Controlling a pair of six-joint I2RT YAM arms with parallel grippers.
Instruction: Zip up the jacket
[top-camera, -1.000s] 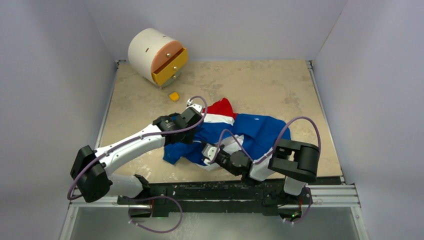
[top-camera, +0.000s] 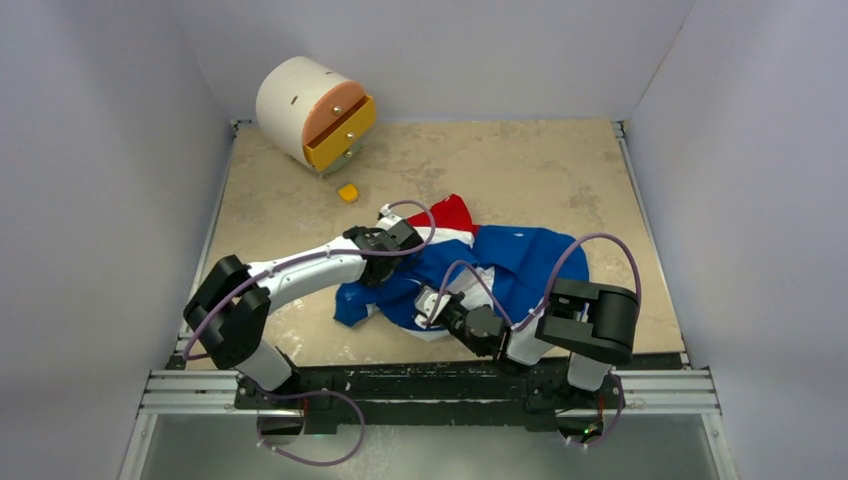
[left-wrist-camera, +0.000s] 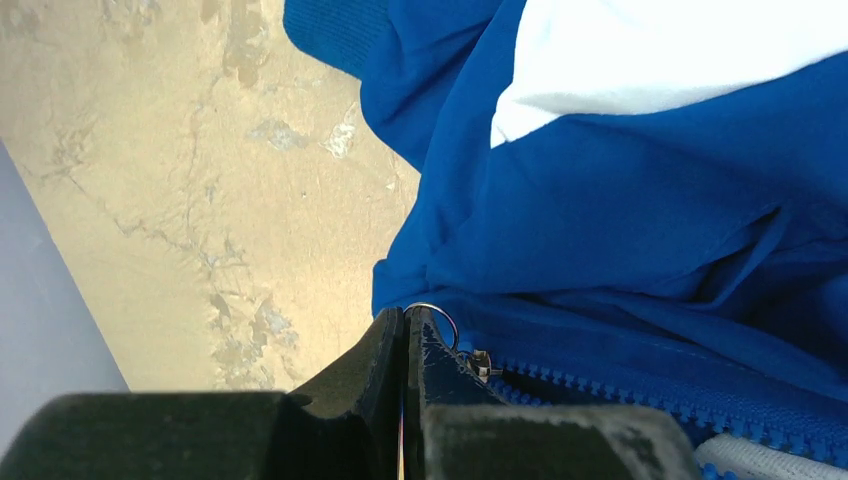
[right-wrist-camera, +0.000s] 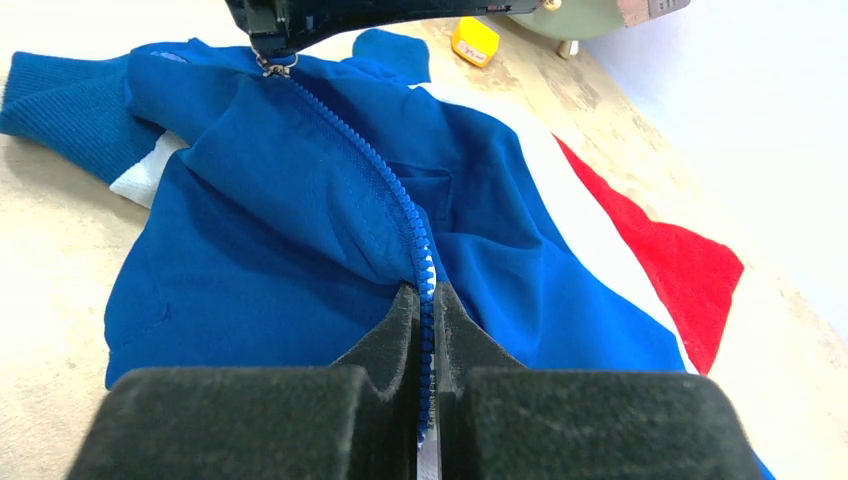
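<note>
The blue jacket (top-camera: 525, 255) lies rumpled across the table's front half, with white and red panels. In the left wrist view, my left gripper is shut with the thin metal pull ring (left-wrist-camera: 447, 320) of the zipper slider (left-wrist-camera: 481, 366) at its fingertips. Toothed edges (left-wrist-camera: 690, 408) run rightward from the slider, and pale cloth shows between them farther right. My right gripper is shut on the zipper's toothed edge (right-wrist-camera: 388, 178), which stretches taut up to the slider beneath the left gripper. Both fingertips are hidden by the arms from above.
A white drum-shaped drawer unit (top-camera: 290, 105) stands at the back left, its yellow drawer (top-camera: 340, 133) pulled out. A small yellow block (top-camera: 348, 192) lies in front of it. The back right of the table (top-camera: 530, 170) is bare.
The left arm has moved right, toward the right gripper.
</note>
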